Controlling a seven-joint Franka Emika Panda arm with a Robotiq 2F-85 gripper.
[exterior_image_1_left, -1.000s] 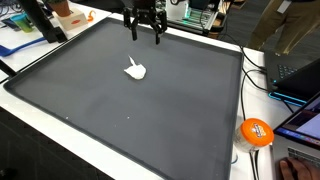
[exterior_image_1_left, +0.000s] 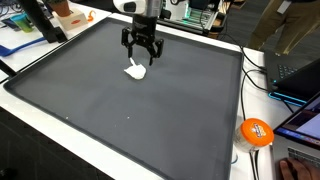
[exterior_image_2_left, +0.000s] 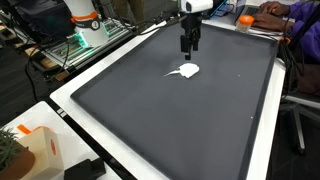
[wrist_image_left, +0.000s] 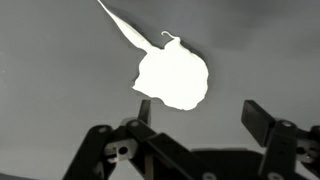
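A flat white piece (wrist_image_left: 172, 78), cloth or paper by its look, lies on the dark grey table top. One long pointed strip sticks out from its rounded body, with a thin curled bit beside it. In the wrist view my open gripper shows at the bottom, fingers spread wide with nothing held. Exterior view 1 has the gripper (exterior_image_1_left: 142, 50) above and just behind the white piece (exterior_image_1_left: 135, 72). From the other side, the gripper (exterior_image_2_left: 190, 55) hangs close over the white piece (exterior_image_2_left: 188, 70), apart from it as far as I can tell.
Around the piece the table top (exterior_image_1_left: 120, 115) is bare, bordered by a white edge. An orange-lidded container (exterior_image_1_left: 254, 133) stands at the right edge. In front of the table in exterior view 2 are a potted plant (exterior_image_2_left: 12, 152) and an orange-and-white object (exterior_image_2_left: 40, 150).
Over the last second my gripper has come forward toward the white piece, from the back of the table to just behind and above it. The white piece has not moved.
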